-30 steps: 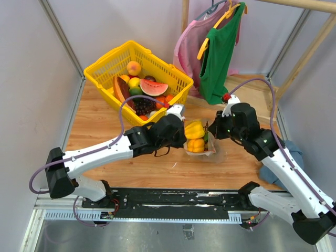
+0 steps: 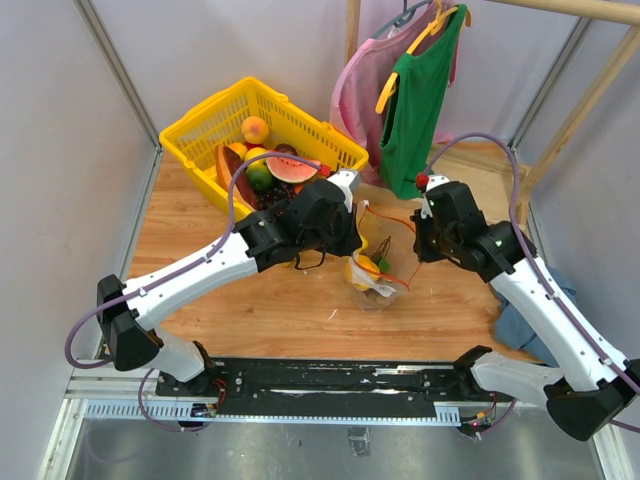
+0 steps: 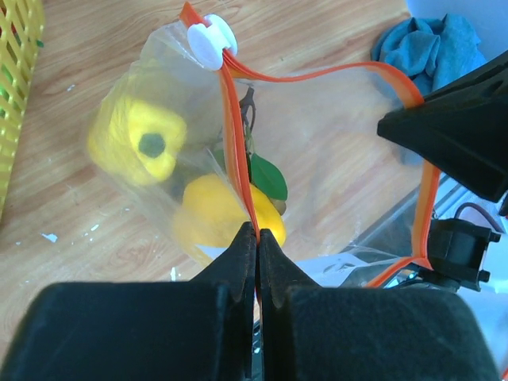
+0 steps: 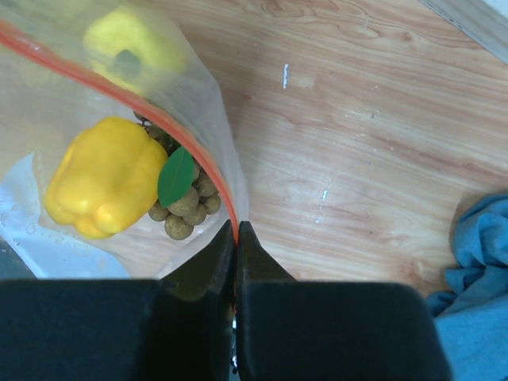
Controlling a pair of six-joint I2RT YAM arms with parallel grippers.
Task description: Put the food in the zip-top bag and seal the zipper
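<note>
A clear zip bag (image 2: 382, 285) with orange zipper edges hangs between my grippers, low over the table. Inside show a yellow pepper (image 4: 103, 178), a second pepper (image 3: 135, 139), small brown round items (image 4: 182, 202) and a green leaf (image 4: 175, 176). My left gripper is shut on the zipper edge, which runs from the white slider (image 3: 211, 40) down between its fingertips. My right gripper is shut on the other zipper edge, which bows out, holding the mouth open.
The yellow basket (image 2: 200, 130) of fruit stands behind my left arm. Green and pink garments hang on a wooden rack at the back right. A blue cloth (image 2: 520, 330) lies at the right. Bare table (image 2: 250, 320) shows at the front left.
My grippers have moved apart since a second ago, my left one up and toward the back, my right one rightward and slightly down. The bag's mouth is wider and its peppers are less exposed from above.
</note>
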